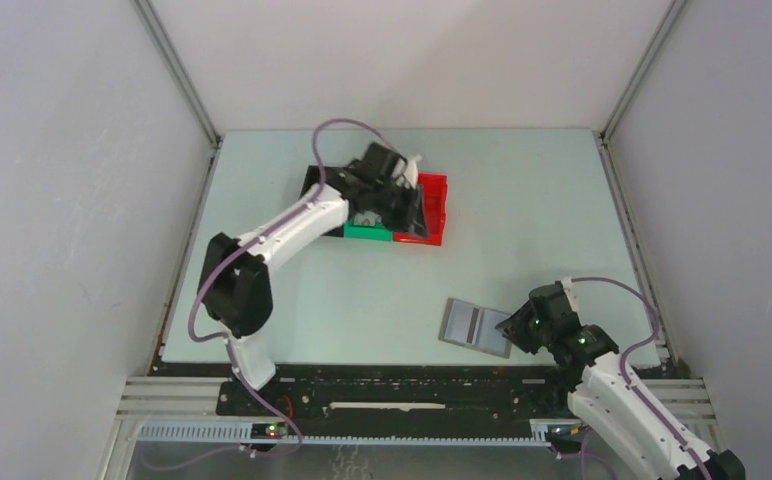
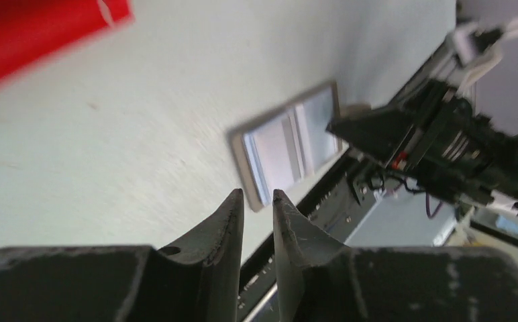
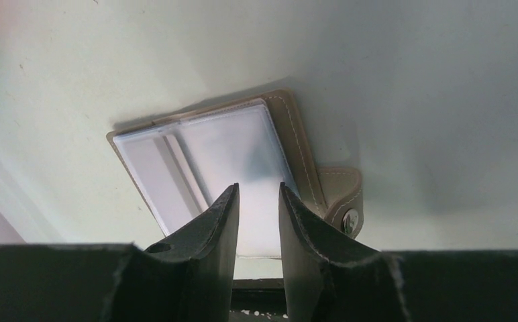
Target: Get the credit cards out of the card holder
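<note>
The card holder [image 1: 459, 322] lies open on the table at the front right, brown with clear plastic sleeves [image 3: 236, 154] and a snap flap. My left gripper is over the red bin's side, pointing toward the holder, its fingertips a little apart with nothing seen between them. My right gripper stands open just over the holder's right sleeve, with nothing seen gripped. In the top view a grey piece in the green bin is mostly hidden by my left gripper.
Black, green [image 1: 367, 232] and red [image 1: 432, 200] bins stand in a row at the back middle. The table [image 1: 342, 290] between bins and holder is clear. Walls flank both sides.
</note>
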